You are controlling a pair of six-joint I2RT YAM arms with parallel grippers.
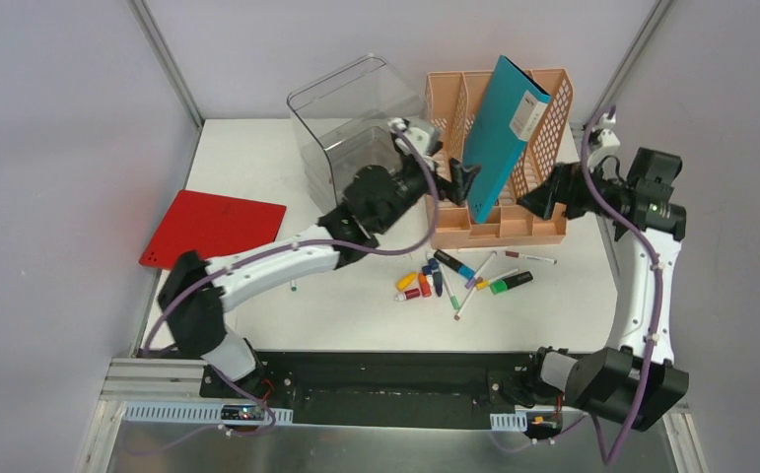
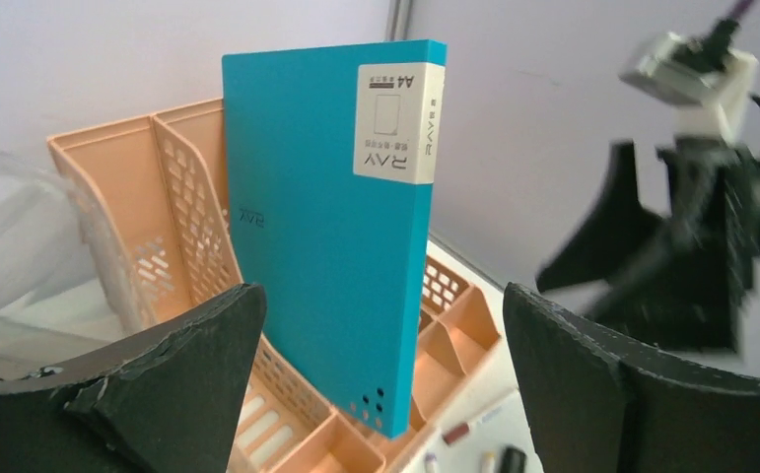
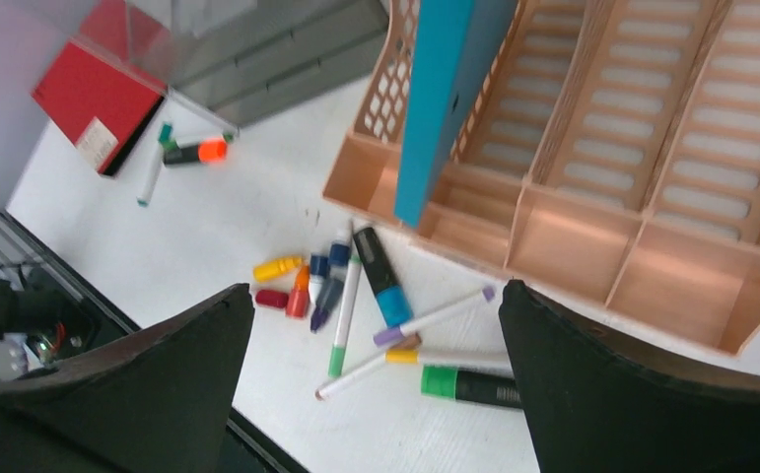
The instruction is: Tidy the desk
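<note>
A teal A4 file box leans in a slot of the peach organizer, its lower end over the front compartments. My left gripper is open just left of it, nothing between its fingers. My right gripper is open at the organizer's right side, empty. Several markers and pens lie loose in front of the organizer. A red folder lies flat at the left of the desk.
A clear plastic bin stands left of the organizer. A few pens lie near the red folder. The white desk is clear along parts of its front.
</note>
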